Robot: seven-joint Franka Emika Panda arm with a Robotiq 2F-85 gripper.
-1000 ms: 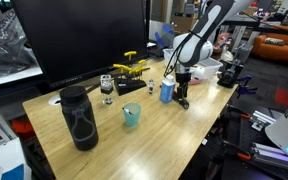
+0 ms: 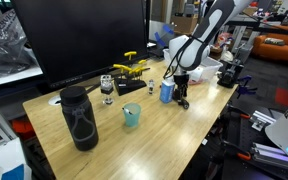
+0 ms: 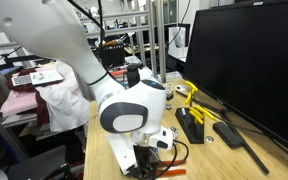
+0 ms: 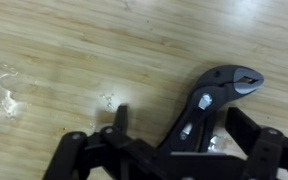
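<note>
A dark pair of pliers (image 4: pixel 196 112) lies on the wooden table in the wrist view, its curved head pointing up and right. My gripper is open above it, the tool's body passing between the fingers, closer to the right one. Bare wood shows beside the left finger (image 4: pixel 118 118). Whether either finger touches the pliers cannot be told. In exterior view 1 the gripper (image 2: pixel 182 103) is low over the table, just right of a blue bottle.
Left of the arm are a teal cup (image 2: pixel 132 116), a glass jar (image 2: pixel 107 90) and a tall black cylinder (image 2: pixel 79 118). A black rack with yellow tools (image 3: pixel 191 120) stands before the monitor (image 3: pixel 249 65). A white bin (image 2: pixel 206 72) is behind the arm. The table's front middle is clear.
</note>
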